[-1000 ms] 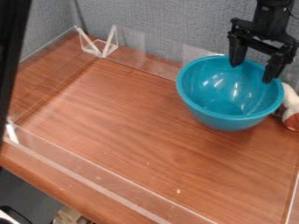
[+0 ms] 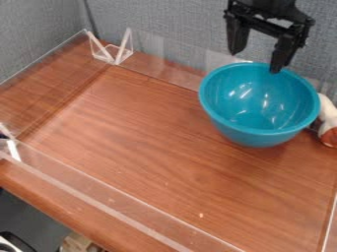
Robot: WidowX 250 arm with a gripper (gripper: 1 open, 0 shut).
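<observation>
A turquoise bowl (image 2: 258, 113) sits on the wooden table (image 2: 145, 157) toward the back right, its inside looking empty apart from glints of light. Above the bowl's back rim, the black gripper (image 2: 258, 57) hangs open, its two fingers apart with nothing seen between them.
A small white wire frame (image 2: 112, 49) stands at the back left. A white and reddish object (image 2: 328, 126), partly cut off, lies right of the bowl. Clear plastic borders run along the table's edges. The left and middle of the table are clear.
The gripper has moved up and to the left, out from over the right part of the bowl. The bowl looks unmoved.
</observation>
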